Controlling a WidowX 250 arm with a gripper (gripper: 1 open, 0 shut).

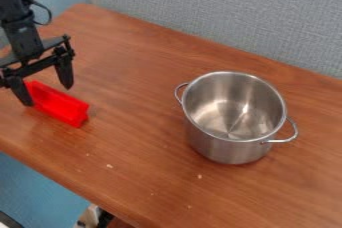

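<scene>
My black gripper [44, 75] stands open at the left edge of the view, its fingers above and around the far-left end of a red elongated object [56, 103] lying on the wooden table. Whether the fingers touch it cannot be told. A steel pot [234, 142] with two wire handles stands on the right half of the table, apart from the gripper.
The wooden table [160, 192] is clear between the red object and the pot. A grey textured wall [227, 12] runs along the back. The table's near left edge drops to a blue surface.
</scene>
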